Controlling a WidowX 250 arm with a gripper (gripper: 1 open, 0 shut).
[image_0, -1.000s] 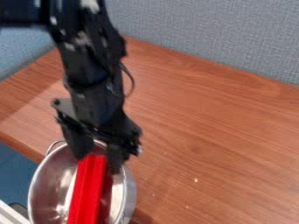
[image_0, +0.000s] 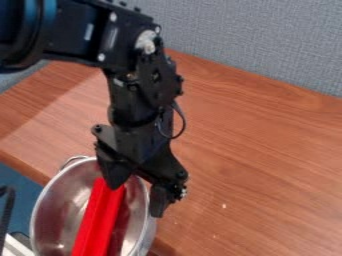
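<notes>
A steel bowl (image_0: 54, 220) sits at the lower left near the table's edge, with a long red object (image_0: 96, 225) lying in it. My black gripper (image_0: 136, 185) is above the bowl's back right part, over the far end of the red object. Its lower parts partly hide that end. Whether the fingers are open or shut, or touch the red object, I cannot tell.
The wooden table (image_0: 254, 170) is clear to the right and behind the bowl. A grey textured wall (image_0: 267, 40) runs along the back. A blue surface lies beyond the table's left edge.
Over the last second my gripper has moved a little to the right and slightly down from its place over the bowl. The bowl and red object look almost unchanged.
</notes>
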